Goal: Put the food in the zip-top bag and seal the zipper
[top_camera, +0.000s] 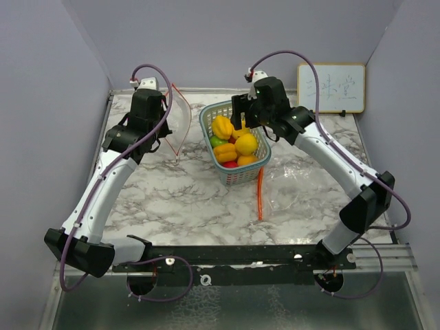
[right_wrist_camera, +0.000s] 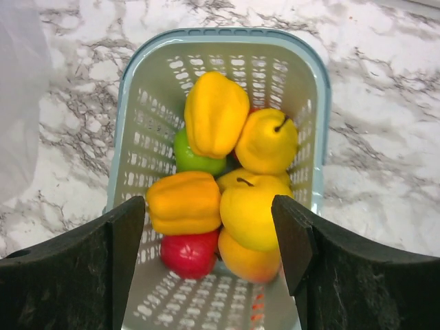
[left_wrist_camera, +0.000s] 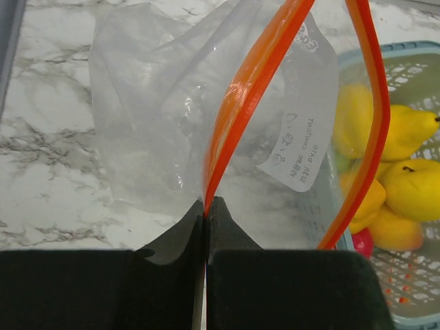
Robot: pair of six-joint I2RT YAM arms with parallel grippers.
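Observation:
My left gripper is shut on the orange zip edge of a clear zip top bag (left_wrist_camera: 158,103). The bag's mouth hangs spread in a loop, with one orange edge (left_wrist_camera: 371,124) off to the right. In the top view this bag (top_camera: 180,124) is left of the basket. Yellow peppers (right_wrist_camera: 216,113), yellow pears (right_wrist_camera: 267,141), a green fruit (right_wrist_camera: 196,155), a red fruit (right_wrist_camera: 189,254) and an orange-yellow fruit (right_wrist_camera: 247,261) lie in the basket (right_wrist_camera: 323,124). Open above them, my right gripper has nothing between its fingers.
A second clear bag (top_camera: 295,189) with an orange zip (top_camera: 260,196) lies flat right of the basket. A small whiteboard (top_camera: 331,88) stands at the back right. The marble table's front left is clear.

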